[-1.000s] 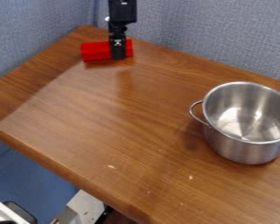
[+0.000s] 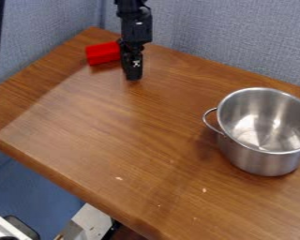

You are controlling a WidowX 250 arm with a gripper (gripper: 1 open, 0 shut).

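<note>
A red rectangular block point(image 2: 101, 53) lies at the back left of the wooden table. My black gripper point(image 2: 132, 67) is lowered at its right end, hiding that part of it; I cannot tell whether the fingers are apart or touch it. A steel pot point(image 2: 264, 141) with a wire side handle stands on the right of the table.
The wooden table point(image 2: 115, 150) is clear across its middle and front left. Blue-grey padded walls point(image 2: 216, 42) border the back and left. A blue floor shows beyond the lower left edge.
My gripper has moved down and slightly toward the front, over the right end of the red object. The red object and pot look unmoved.
</note>
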